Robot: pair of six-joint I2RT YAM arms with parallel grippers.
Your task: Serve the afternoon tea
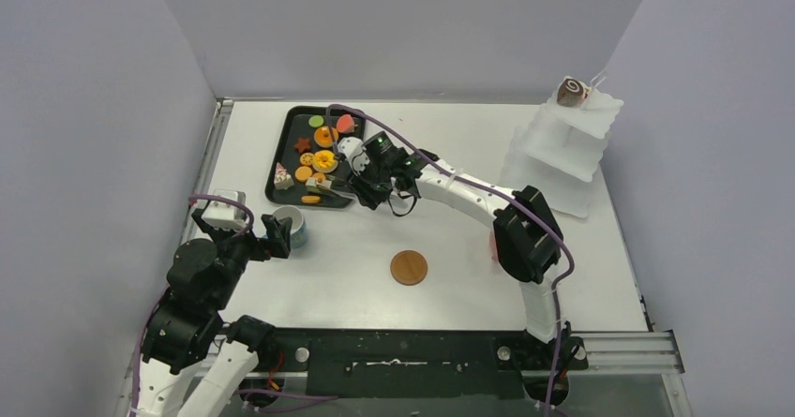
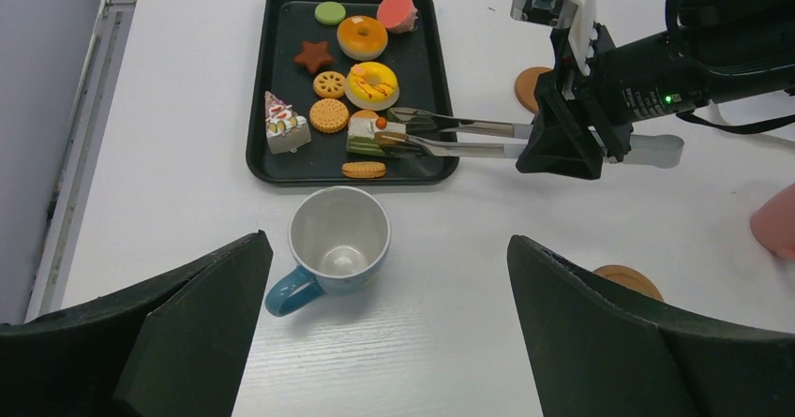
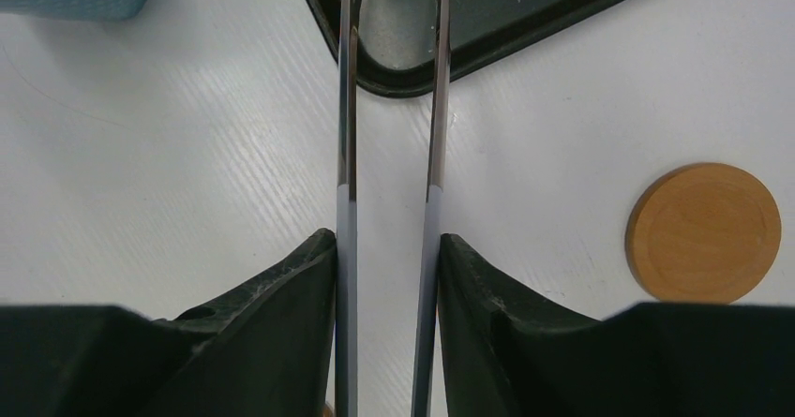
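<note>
In the top view my right gripper (image 1: pixel 370 192) reaches in at the dark tray (image 1: pixel 278 187), its fingers against the outer sides of metal tongs (image 3: pixel 347 155). The tongs' two arms stand apart. Their tips lie over the tray's near right corner, at the green-and-white cake slice (image 2: pixel 364 138); the near tip overlaps it, and whether it is pinched I cannot tell. Over the blue mug (image 2: pixel 342 234) my left gripper is open and empty. A white tiered stand (image 1: pixel 562 150) at the right bears a chocolate roll (image 1: pixel 571 92) on top.
The tray also holds a triangular cake (image 2: pixel 285 125), a yellow donut (image 2: pixel 372 85), an orange donut (image 2: pixel 362 37), a finger biscuit (image 2: pixel 364 169) and other sweets. A round wooden coaster (image 1: pixel 409 267) lies mid-table, with clear white table around it. A pink item (image 2: pixel 776 222) is at the right.
</note>
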